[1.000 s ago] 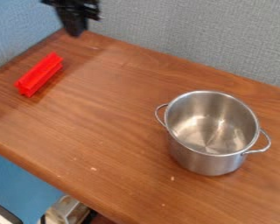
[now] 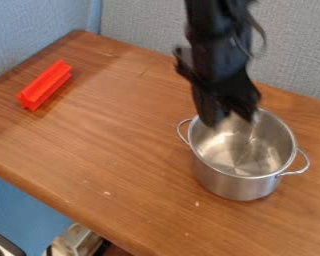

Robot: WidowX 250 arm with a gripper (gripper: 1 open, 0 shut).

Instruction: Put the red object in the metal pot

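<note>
The red object (image 2: 45, 84), a long block, lies on the wooden table at the far left. On the right side of the table stands the metal pot (image 2: 239, 180), upright, with a handle on each side. It looks empty where its inside shows. My dark gripper (image 2: 227, 112) hangs over the pot's far rim and hides part of it. The gripper is blurred, so the state of its fingers is unclear. No red shows at the gripper, and the red object lies well away from it.
Bare wooden table (image 2: 116, 150) stretches between the red object and the pot. A grey padded wall (image 2: 143, 22) closes off the back and left. At the bottom left, a metal and dark device (image 2: 72, 242) sits by the table's edge.
My gripper has swept from the back left, near the red object, rightward and closer to the camera, to over the pot. The red object and the pot have stayed in place.
</note>
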